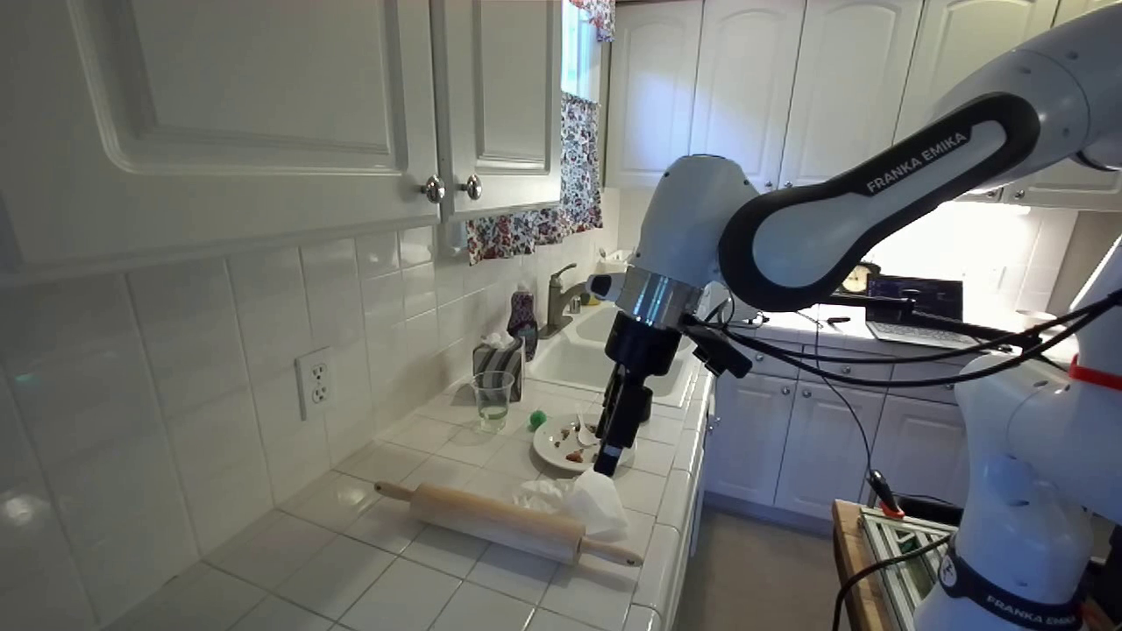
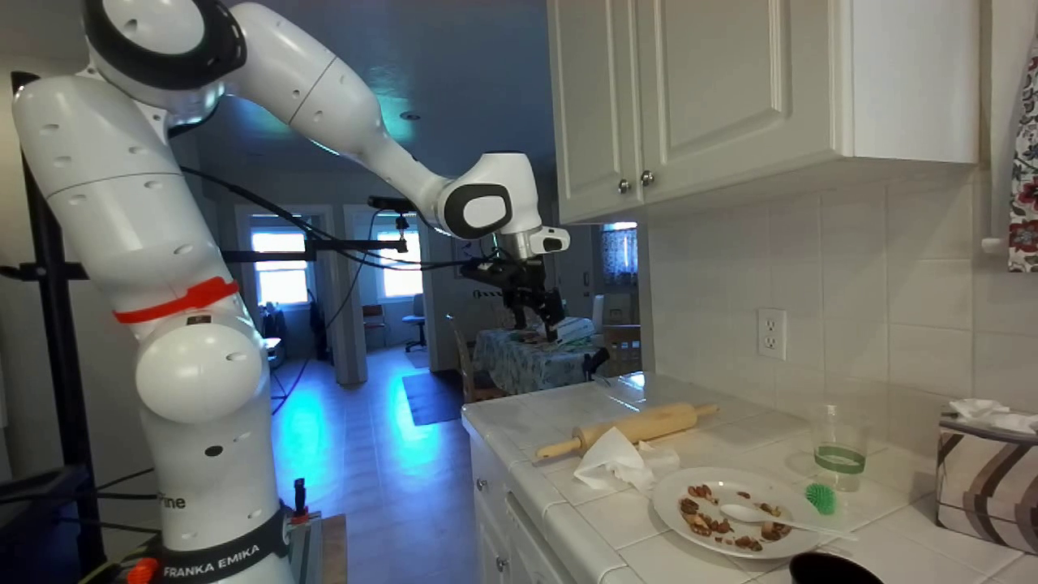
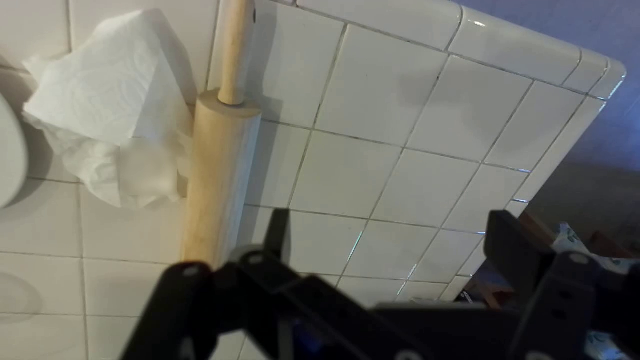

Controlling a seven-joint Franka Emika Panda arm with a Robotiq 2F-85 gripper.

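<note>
My gripper is open, its two dark fingers far apart with only bare tile visible beneath the gap. In exterior view 2 the gripper (image 2: 552, 332) hangs well above the counter. A wooden rolling pin (image 3: 219, 180) lies on the tiles, left of the fingers in the wrist view. Crumpled white paper (image 3: 114, 102) rests beside the pin. Past the paper, a white plate (image 2: 671, 506) carries nut-like brown scraps (image 2: 705, 516) and a white plastic spoon (image 2: 769, 517).
Near the wall stand a clear cup (image 1: 492, 401) and a striped tissue box (image 1: 499, 368). A green spiky ball (image 2: 820, 498) sits by the plate. A dark cup (image 2: 827, 569) is partly cut off. Bare tiles (image 3: 384, 174) reach to the counter's edge.
</note>
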